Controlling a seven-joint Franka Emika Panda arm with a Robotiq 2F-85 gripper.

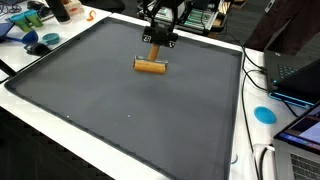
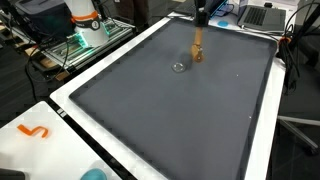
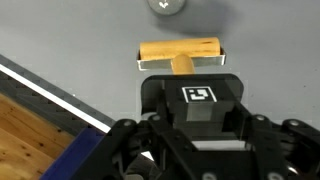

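Observation:
A T-shaped wooden tool (image 1: 150, 66), with a light brown cylindrical head and a slim handle, hangs from my gripper (image 1: 159, 39). In the wrist view the head (image 3: 180, 49) lies crosswise ahead of the gripper, with a pale metallic edge along it. Its handle (image 3: 182, 65) runs back into the fingers, which are shut on it; the fingertips are largely hidden by the black gripper body. A small round silver-grey disc (image 3: 167, 5) is on the mat just beyond the head. From exterior view 2, the disc (image 2: 179, 67) sits apart from the tool head (image 2: 196, 53).
The dark grey mat (image 1: 130, 110) is otherwise bare, with wide free room. Blue utensils (image 1: 38, 48) lie off its left side, a blue lid (image 1: 265, 115) off its right. Laptops (image 1: 296, 150) stand at the right edge.

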